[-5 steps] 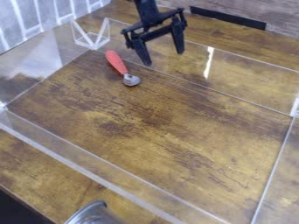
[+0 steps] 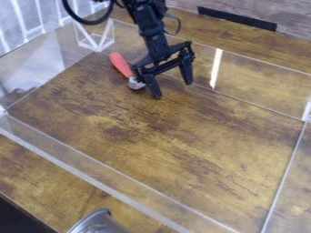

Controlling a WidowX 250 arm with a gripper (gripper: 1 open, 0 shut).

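Note:
A utensil (image 2: 120, 65) with a red handle and small metal head lies on the wooden floor of a clear-walled tray in the upper left. The black gripper (image 2: 165, 82) is low beside it, just to the right, its fingers spread and partly over the metal head. I cannot tell whether it touches the utensil.
Clear low walls (image 2: 216, 68) ring the wooden work area (image 2: 158, 155), which is bare in the middle and front. A metal object (image 2: 93, 222) sits outside at the bottom. A dark slotted panel stands at the back right.
The arm and gripper have come down and toward the front, from behind the utensil to right beside it. The utensil looks unmoved.

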